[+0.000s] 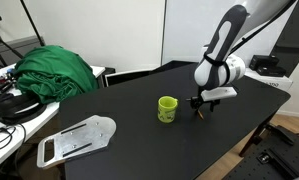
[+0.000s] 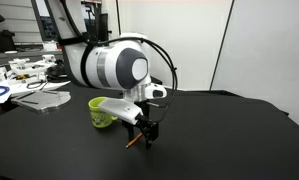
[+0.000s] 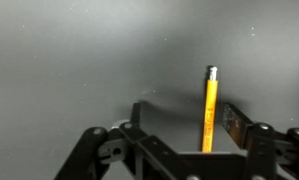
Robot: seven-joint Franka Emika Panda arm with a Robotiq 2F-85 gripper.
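Note:
An orange stick like a pen or pencil (image 3: 209, 115), with a pale tip, shows between the two fingers in the wrist view, nearer the right one. My gripper is part open, low over the dark table, with a gap left of the stick. In exterior view 1 the gripper (image 1: 201, 107) covers much of the stick. Exterior view 2 shows the stick (image 2: 135, 140) slanting at the fingertips; whether a finger touches it I cannot tell. A yellow-green mug (image 1: 167, 109) stands beside the gripper on the table.
A grey metal tray (image 1: 77, 140) lies at the table's left. Behind it are a green cloth heap (image 1: 57, 74) and coiled black cables (image 1: 14, 107). The dark table (image 1: 139, 150) is clear in front of the mug.

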